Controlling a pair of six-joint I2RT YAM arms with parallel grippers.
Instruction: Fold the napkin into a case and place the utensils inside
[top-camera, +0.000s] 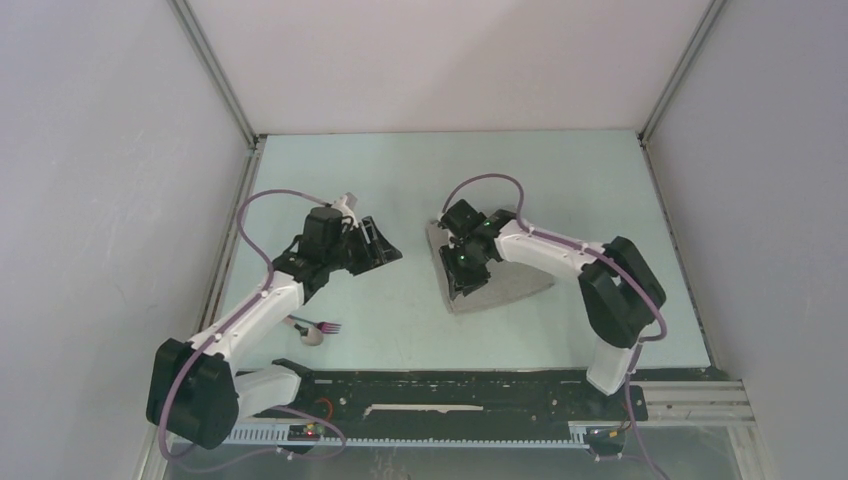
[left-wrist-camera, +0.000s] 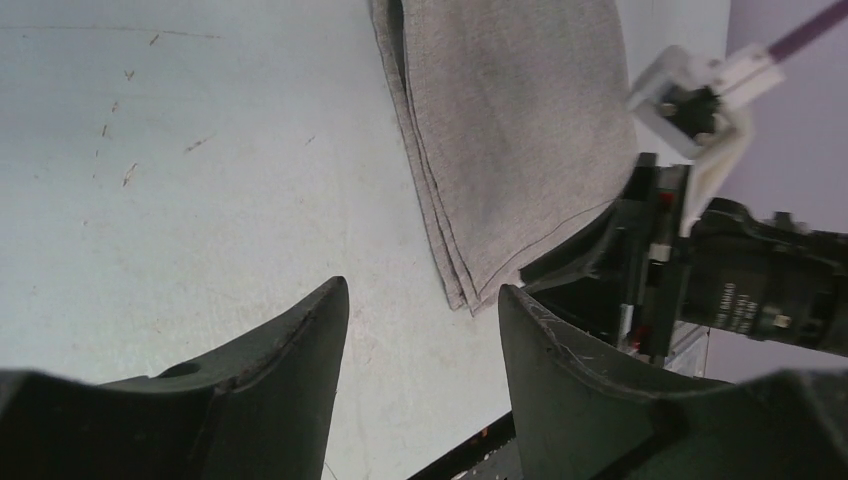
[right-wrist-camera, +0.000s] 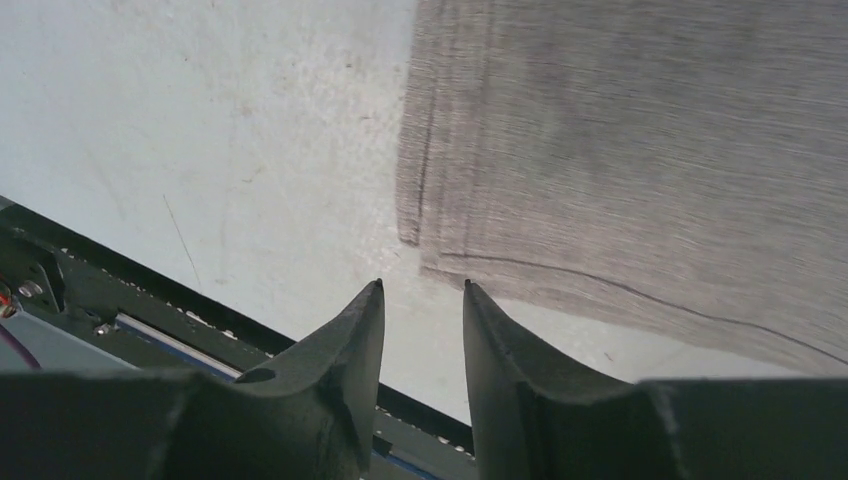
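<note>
The grey napkin (top-camera: 515, 284) lies folded and slightly askew on the table, right of centre, with two layered edges along its left side in the left wrist view. Over its left part hovers my right gripper (top-camera: 464, 291), part open and empty; in the right wrist view its fingertips sit just off the napkin's near left corner (right-wrist-camera: 440, 255). My left gripper (top-camera: 392, 252) is over bare table left of the napkin, its fingers apart with nothing between them. A fork with a purple end (top-camera: 328, 327) and a spoon (top-camera: 311, 337) lie at the front left, beside the left arm.
Bare table (top-camera: 400, 320) separates the utensils from the napkin, and the back of the table is clear. A dark rail (top-camera: 430, 385) runs along the front edge. Grey walls stand on the left, right and back.
</note>
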